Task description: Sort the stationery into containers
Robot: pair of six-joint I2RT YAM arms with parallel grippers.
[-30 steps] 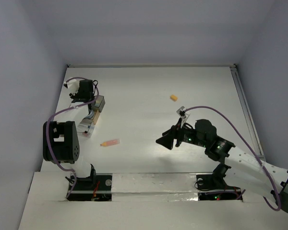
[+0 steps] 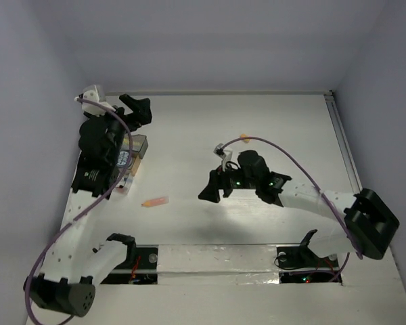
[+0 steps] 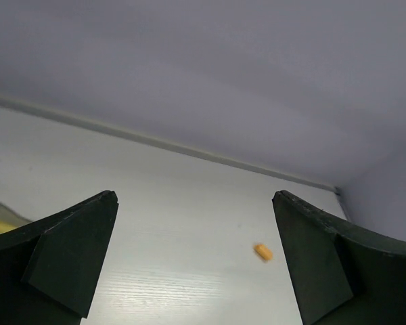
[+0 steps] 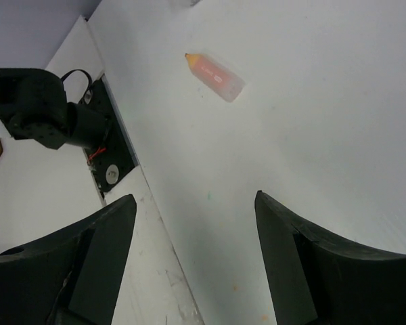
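Observation:
A pink pencil-shaped item (image 2: 155,202) with an orange tip lies on the white table left of centre; the right wrist view shows it too (image 4: 215,77). A small yellow-orange piece (image 2: 245,138) lies at the back right, also in the left wrist view (image 3: 262,252). Containers (image 2: 137,145) stand at the left, partly hidden by my left arm. My left gripper (image 2: 138,110) is open, raised above the back left, nothing between its fingers. My right gripper (image 2: 215,189) hangs over the middle, right of the pink item, its fingers apart and empty.
The middle and back of the table (image 2: 189,118) are otherwise clear. Walls close in on the left, back and right. Purple cables loop over both arms.
My left arm has risen from the containers and come forward toward the camera. My right gripper has moved left, toward the pink item.

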